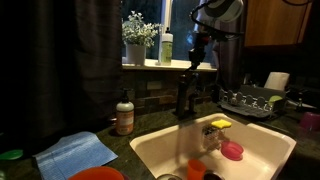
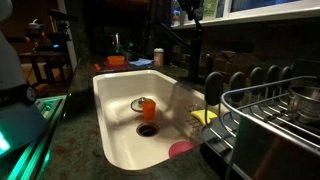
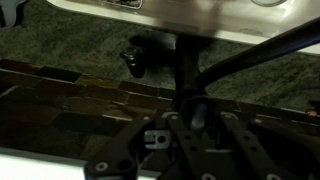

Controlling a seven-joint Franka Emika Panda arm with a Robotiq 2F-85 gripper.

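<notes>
In the wrist view, the black faucet is seen from above, its long dark spout running toward the upper right. My gripper is over the top of the faucet, its fingers shut on a dark part of it. Exact contact is hard to make out against the black. Exterior view 1 has the arm reaching down from the upper right, with the gripper at the head of the faucet behind the sink. The upright faucet also shows in exterior view 2, below the gripper at the top edge.
The white sink holds an orange cup and a pink dish. A yellow sponge lies by its edge. A soap bottle, a blue cloth and a dish rack surround it. A potted plant stands on the sill.
</notes>
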